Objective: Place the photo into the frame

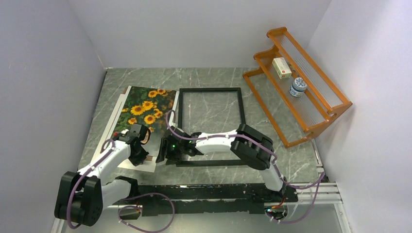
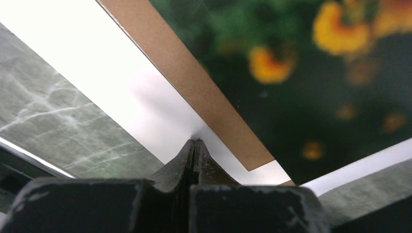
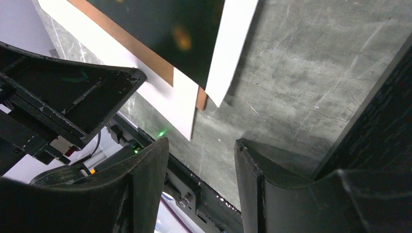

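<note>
The photo of yellow sunflowers [image 1: 148,106] lies at the table's left, over a brown board [image 2: 214,107] and a white sheet [image 2: 116,73] that juts out along the left and near edges. To its right, the black frame [image 1: 211,90] lies flat and empty. My left gripper is shut, its tips down on the white sheet beside the brown board; whether any of the sheet is pinched is hidden. My right gripper has its fingers [image 3: 158,158] apart with nothing between them, low over the table between the photo's near corner and the frame's left side.
A wooden shelf [image 1: 306,128] with a small box [image 1: 282,68] and a blue-white jar [image 1: 298,86] stands at the right. My right arm [image 1: 214,142] crosses over the near part of the frame. Bare marble table [image 1: 214,77] shows behind the frame.
</note>
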